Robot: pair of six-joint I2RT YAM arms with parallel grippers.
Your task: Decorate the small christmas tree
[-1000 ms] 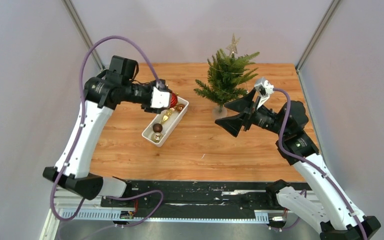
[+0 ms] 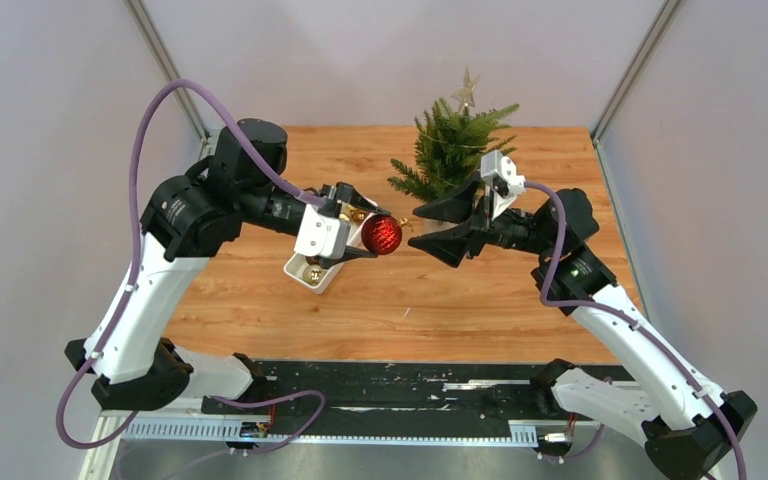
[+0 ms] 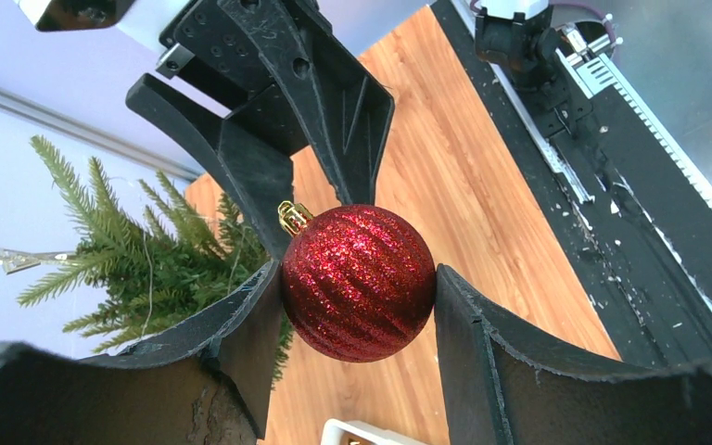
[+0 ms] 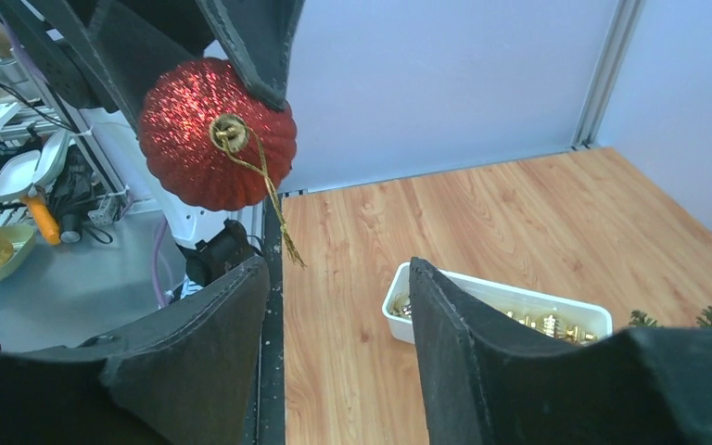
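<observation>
A glittery red ball (image 2: 382, 235) with a gold cap is pinched in my left gripper (image 2: 378, 234), held up over the table. In the left wrist view the red ball (image 3: 359, 284) sits between both fingers, its cap pointing up and left. Facing it from the right, my right gripper (image 2: 426, 230) is part open, with nothing between its fingers. The right wrist view shows the ball's gold string (image 4: 273, 199) dangling from the cap. Behind my right gripper stands the small green tree (image 2: 448, 145), a gold star (image 2: 467, 92) on its top.
A white tray (image 2: 297, 272) with gold and brown ornaments lies partly under my left gripper. The front of the wooden table (image 2: 430, 330) is clear. Side walls and a back wall enclose the table.
My left gripper has lifted the red ball from over the tray and brought it to the right, turning its cap rightward. My right gripper has moved left towards it.
</observation>
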